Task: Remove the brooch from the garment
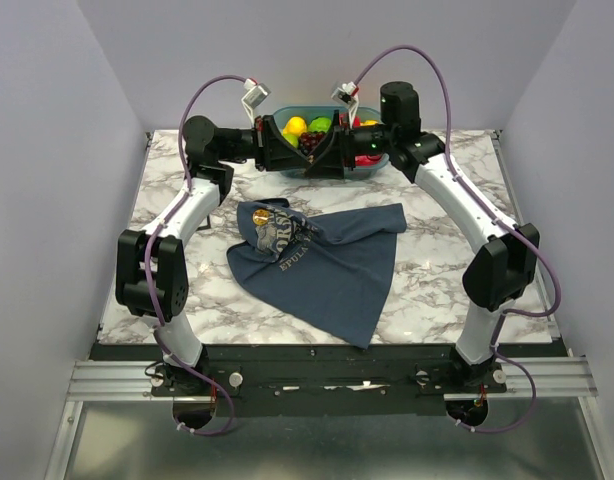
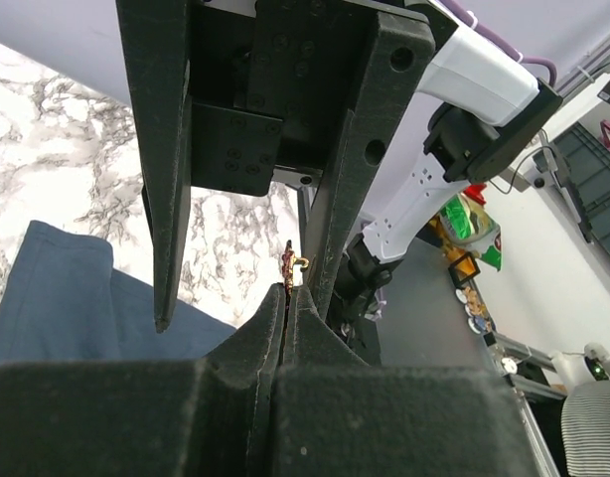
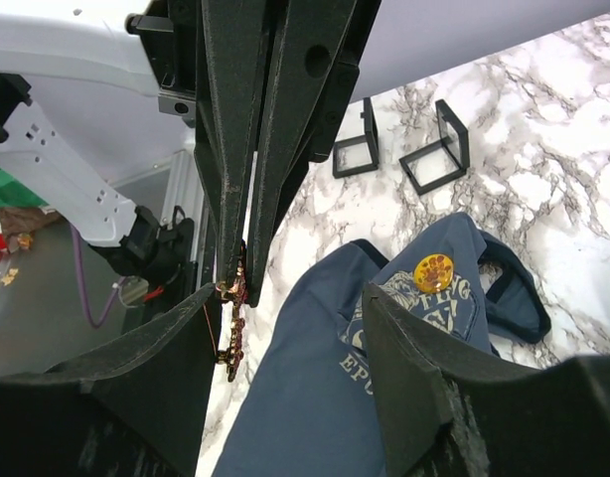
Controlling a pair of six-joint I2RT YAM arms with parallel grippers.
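A thin gold brooch (image 2: 290, 266), seen edge-on, stands at the tips of my left gripper, which is shut on it. In the right wrist view the brooch (image 3: 234, 333) hangs down from those dark fingertips. My right gripper is open around it, the brooch nearer its left finger and not clamped. From above, the left gripper (image 1: 305, 157) and the right gripper (image 1: 321, 163) meet in the air beyond the garment, hiding the brooch. The dark blue garment (image 1: 337, 265) lies on the table with its printed part folded over.
A round orange-yellow piece (image 3: 433, 273) sits on the garment's printed fold. Behind the grippers stands a blue-green bin (image 1: 337, 112) of fruit. Two small clear black-framed holders (image 3: 439, 149) are on the marble table. Bare marble (image 1: 452, 265) lies to the right.
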